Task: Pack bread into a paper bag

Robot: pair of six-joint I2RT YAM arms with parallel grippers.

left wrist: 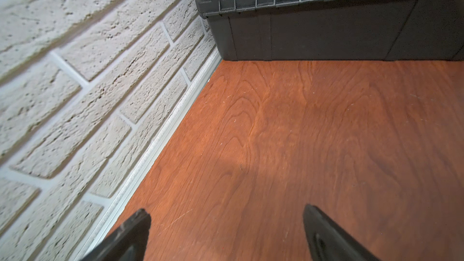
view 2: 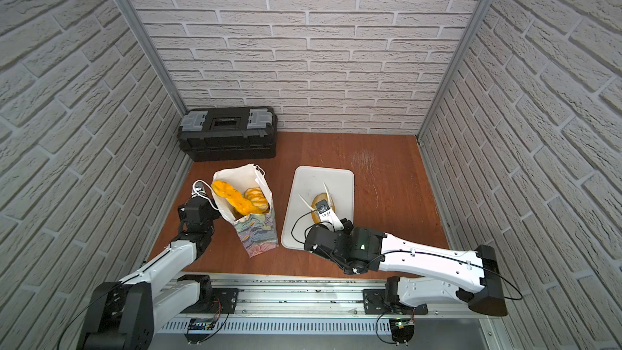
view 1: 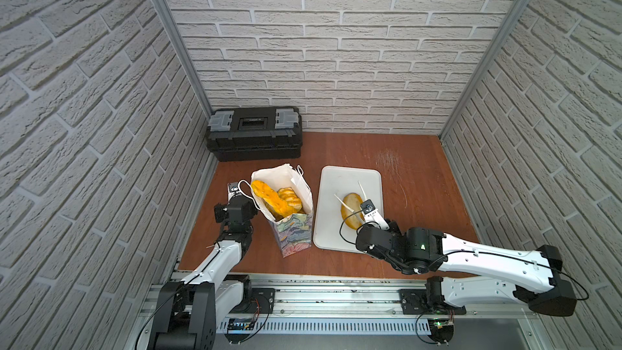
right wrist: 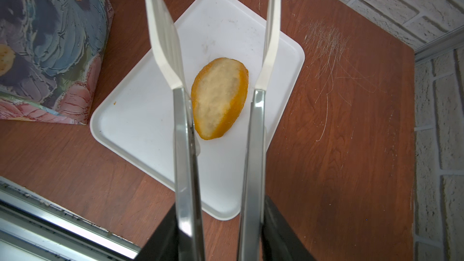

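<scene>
A golden oval bread [right wrist: 220, 97] lies pale side up on the white tray [view 1: 330, 236]. Over it, the right gripper holds metal tongs part open; their long white tips [right wrist: 161, 33] spread to either side of the bread in the right wrist view, with nothing between their tips. The paper bag [view 1: 294, 233], with a colourful painted side, stands left of the tray, its mouth open. Inside show a long orange loaf [view 1: 272, 199] and a ridged roll [view 1: 290, 198]. Left of the bag is my left gripper, its dark fingers wide apart over bare table.
A black toolbox [view 1: 254, 136] stands at the back left against the wall. The table to the right of the tray [view 1: 421, 188] is clear. Brick walls close in the left, back and right. One bag handle loops out toward the left arm.
</scene>
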